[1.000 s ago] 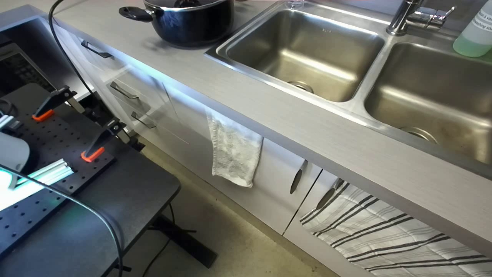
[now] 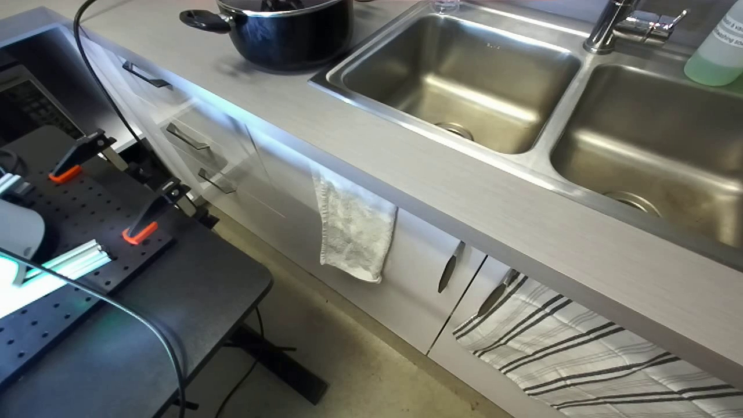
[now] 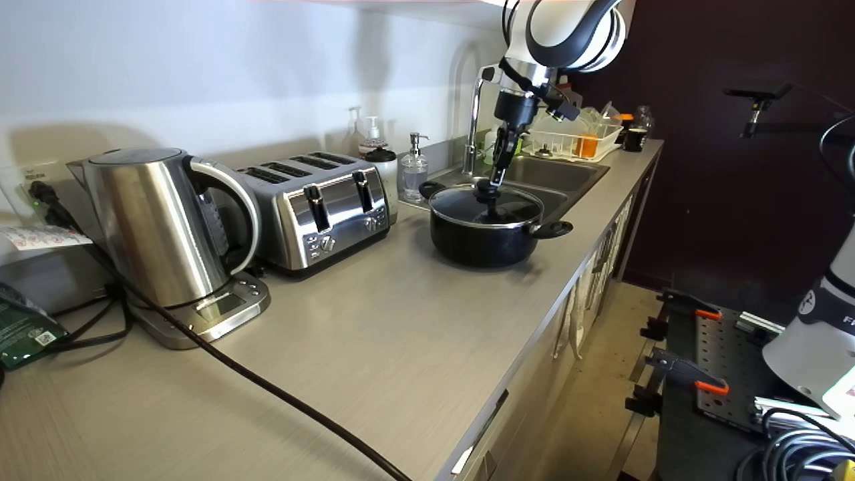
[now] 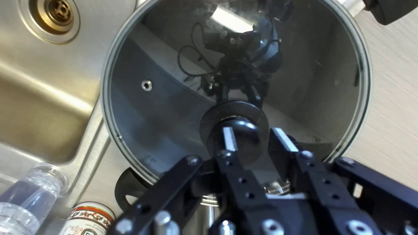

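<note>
A black pot [image 3: 481, 244] sits on the counter beside the sink, covered by a glass lid [image 4: 164, 113] with a metal rim. At the lid's centre is a round black knob [image 4: 247, 135]. My gripper is above the knob, pointing down, its fingers part open. In the wrist view the left finger overlaps the knob and the right finger lies just past its right side; whether either touches it cannot be told. In the second exterior view the fingertips [image 3: 497, 178] are close to the knob. The first exterior view shows the pot's side but not the gripper.
Beside the pot lie the double sink [image 2: 460, 83] and its faucet [image 3: 474, 120]. A soap dispenser [image 3: 414, 168], a toaster [image 3: 320, 204] and a kettle [image 3: 160, 224] line the wall. Bare counter [image 3: 385, 345] extends in front of the toaster.
</note>
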